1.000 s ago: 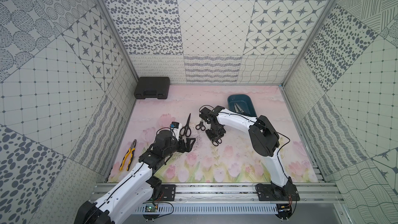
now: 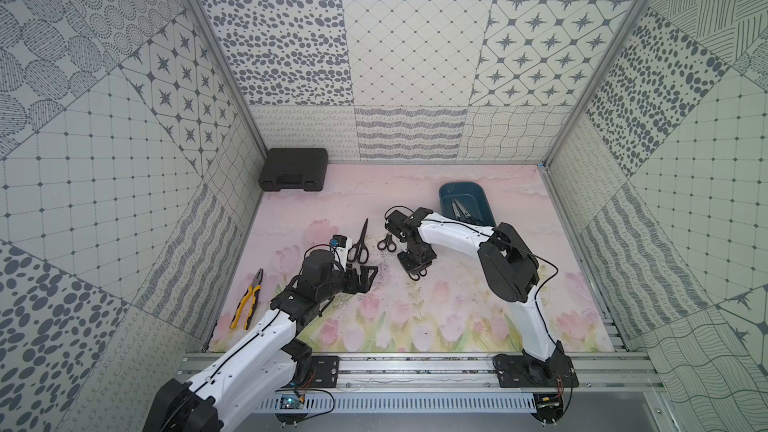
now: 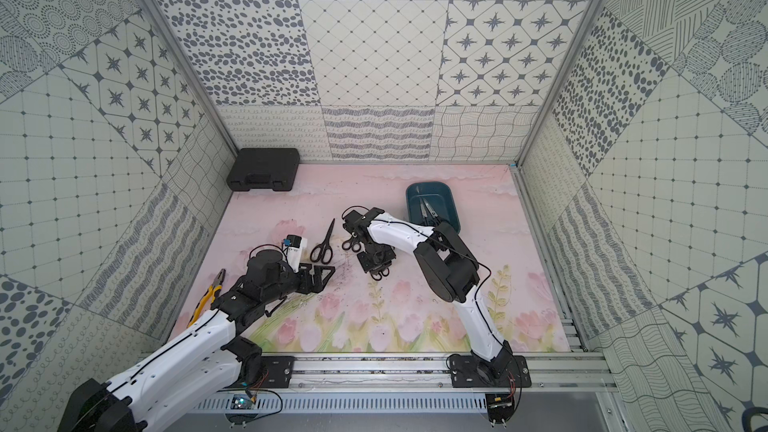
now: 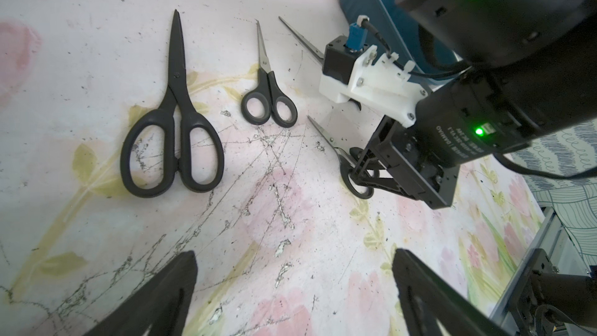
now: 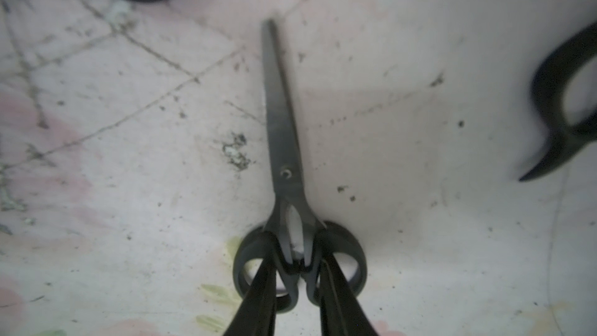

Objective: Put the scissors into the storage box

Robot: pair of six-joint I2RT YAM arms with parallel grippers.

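A small pair of scissors (image 5: 283, 124) lies flat on the table, its black handles under my right gripper, whose narrow fingertips are low over the handle join, fairly close together; contact is unclear. A large black pair (image 4: 166, 155) and another small pair (image 4: 264, 93) lie nearby, with more scissor blades (image 4: 298, 37) behind the right arm. The blue storage box (image 2: 464, 192) at the back right holds some metal-bladed tools. My left gripper stands open, empty, over the table left of the scissors.
A closed black case (image 2: 292, 168) sits at the back left. Yellow-handled pliers (image 2: 246, 300) lie at the front left. The front middle of the table is clear.
The left arm has not visibly moved.
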